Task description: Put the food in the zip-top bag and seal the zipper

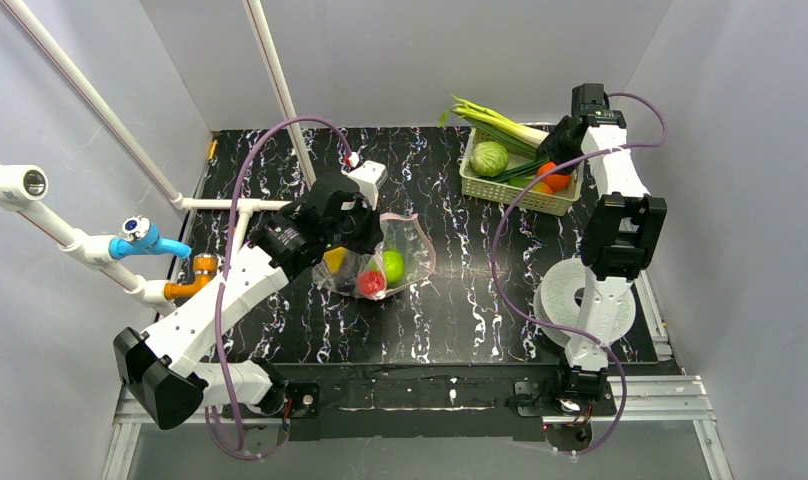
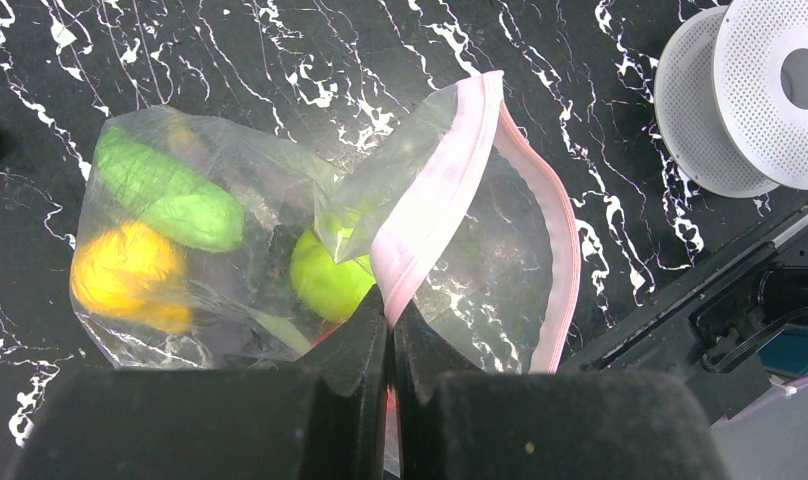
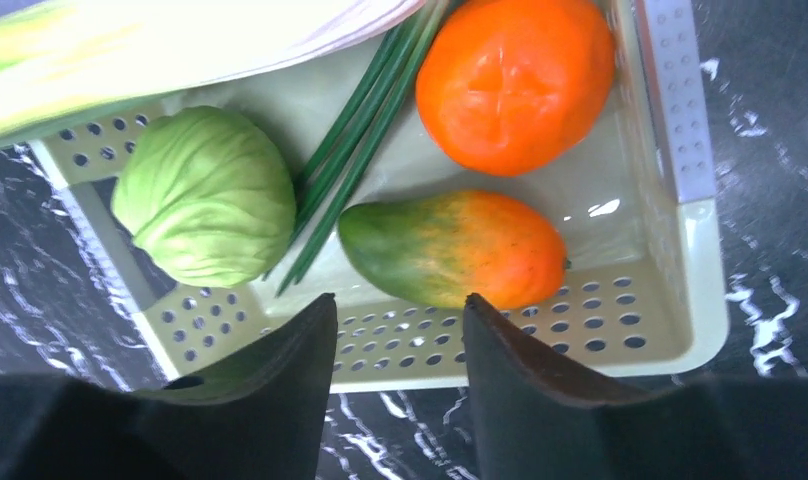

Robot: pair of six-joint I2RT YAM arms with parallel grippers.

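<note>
The clear zip bag [image 1: 415, 255] lies mid-counter holding a yellow food [image 2: 130, 275], a long green one [image 2: 170, 190], a round green one [image 2: 330, 275] and a red one [image 1: 371, 282]. My left gripper is shut at the bag's pink zip edge [image 2: 430, 200]. My right gripper stands part open, empty, above the basket [image 3: 695, 280], which holds cabbage [image 3: 205, 195], an orange-red round vegetable [image 3: 515, 85], a green-orange papaya [image 3: 450, 250], green stalks [image 3: 370, 130] and a long pale leek [image 3: 180, 40].
Stacked white perforated discs [image 1: 610, 320] lie at the front right. Pipes with blue and orange valves [image 1: 185, 290] line the left side. The counter between bag and basket is bare.
</note>
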